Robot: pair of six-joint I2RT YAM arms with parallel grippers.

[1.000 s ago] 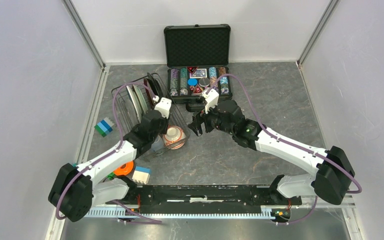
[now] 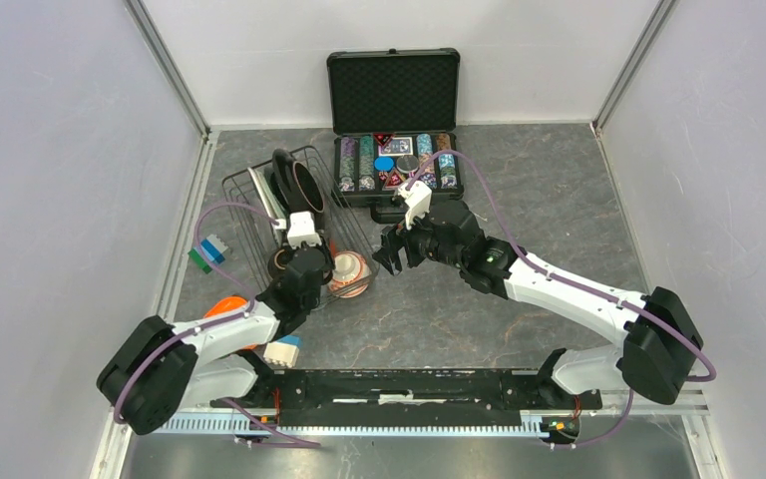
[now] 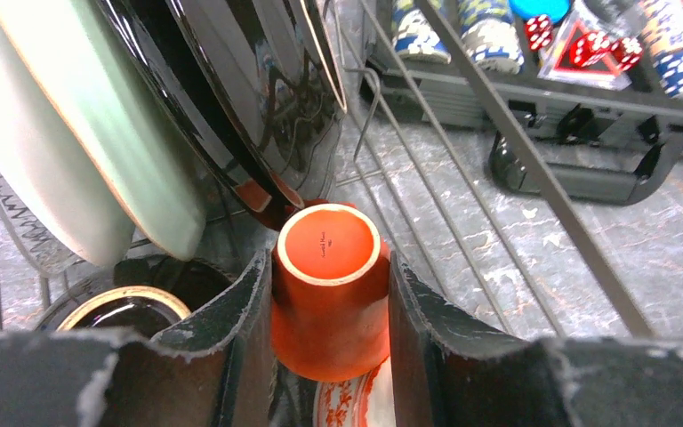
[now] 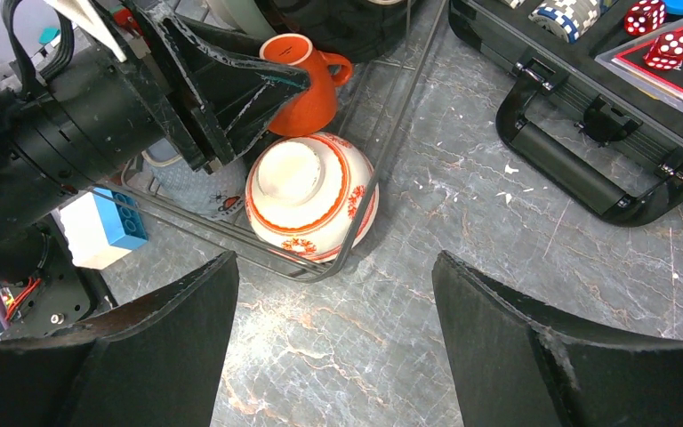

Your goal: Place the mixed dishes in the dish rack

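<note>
Inside the wire dish rack (image 2: 249,232) my left gripper is shut on an orange mug (image 3: 329,320), beside a dark cup (image 3: 107,311). Pale plates (image 3: 98,151) and dark dishes (image 3: 285,107) stand upright at the rack's back. A white bowl with orange pattern (image 4: 307,200) lies upside down in the front corner. My right gripper hangs open just right of the rack, nothing between its fingers.
An open poker case (image 2: 394,185) stands behind, right of the rack. Coloured blocks (image 2: 209,249) and an orange object (image 2: 224,307) lie left and front-left. The floor's right half is clear.
The left gripper has moved slightly leftward and toward the front inside the rack. The right arm has shifted very little.
</note>
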